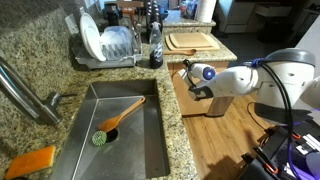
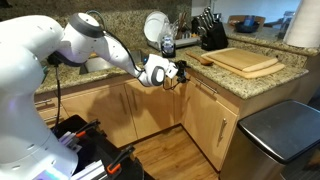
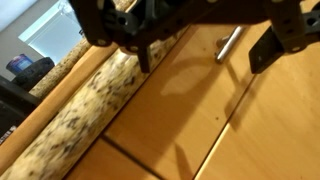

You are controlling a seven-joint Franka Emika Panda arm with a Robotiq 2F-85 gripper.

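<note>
My gripper stands open, its two dark fingers reaching in from the top of the wrist view. Between them lies a metal bar handle on a wooden cabinet front; nothing is gripped. In exterior view 1 the gripper is by the counter's front edge, above the cabinets. Exterior view 2 shows the gripper close to the cabinet fronts below the counter corner. The fingers do not touch the handle.
The speckled counter edge runs close beside the gripper. On the counter are a dark bottle, a dish rack with plates and cutting boards. A sink holds a wooden-handled brush. A trash bin stands at right.
</note>
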